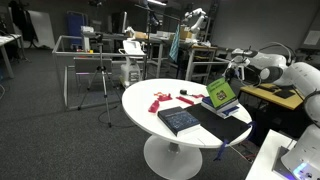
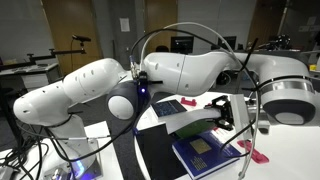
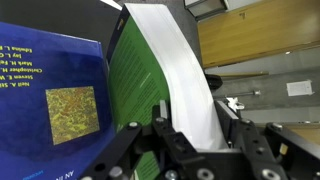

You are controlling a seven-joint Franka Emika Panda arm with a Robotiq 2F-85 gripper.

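A green book [image 1: 221, 94] stands tilted above the blue book [image 1: 229, 109] on the round table's right side. My gripper is shut on the green book; its fingers lie on either side of the pale page block [image 3: 180, 65] in the wrist view. The blue book's cover [image 3: 52, 95] fills the left of that view, next to the green cover [image 3: 137, 72]. In exterior view 2 the arm hides most of the green book, while the blue book [image 2: 205, 153] shows below it. Whether the two books touch cannot be told.
Another book, a dark blue one [image 1: 179, 122], lies flat near the front edge of the round table [image 1: 139, 98]. Between the two blue books is a black mat [image 1: 223, 127]. Several small red objects [image 1: 155, 106] lie farther back. The table's left side has some of these red objects on it.
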